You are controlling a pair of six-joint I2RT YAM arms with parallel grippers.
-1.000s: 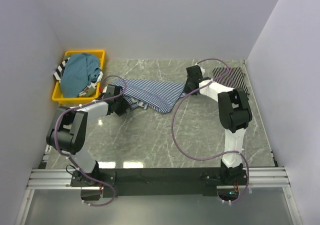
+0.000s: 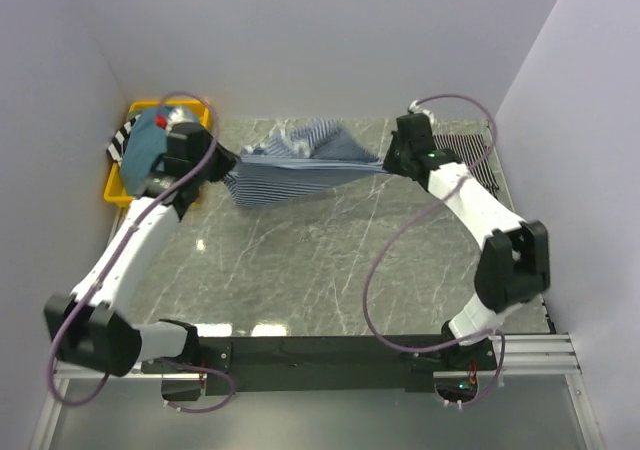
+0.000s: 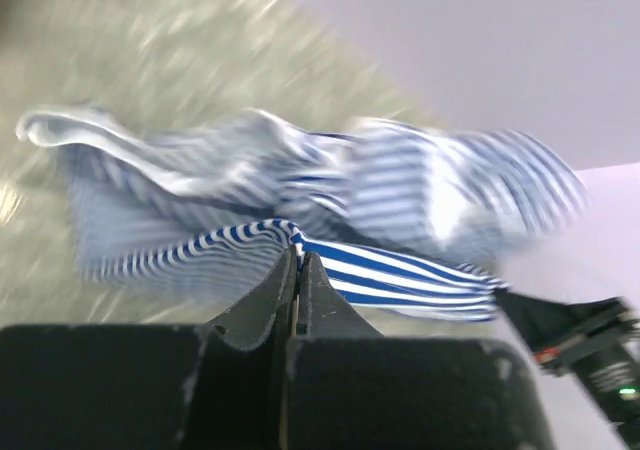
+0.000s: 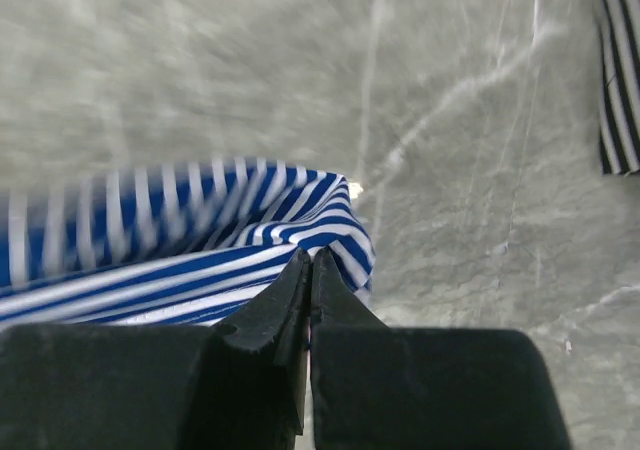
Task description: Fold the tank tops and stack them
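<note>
A blue-and-white striped tank top (image 2: 290,179) is stretched between my two grippers, lifted off the table and blurred by motion. At its left end my left gripper (image 2: 232,160) is shut on an edge of the cloth; in the left wrist view the fabric (image 3: 390,275) runs taut from the fingertips toward the other arm. My right gripper (image 2: 390,160) is shut on the opposite end, where the cloth (image 4: 320,210) bunches over the fingertips in the right wrist view. A loose part of the garment (image 2: 320,140) billows toward the back wall.
At the back left stands a yellow bin (image 2: 122,192) holding a blue-grey cloth (image 2: 146,160) and other fabric, partly behind the left arm. A black-striped folded top (image 2: 465,153) lies at the back right. The front and middle of the marble table (image 2: 300,270) are clear.
Both arms have since risen and moved outward, pulling the tank top off the table and taut between them.
</note>
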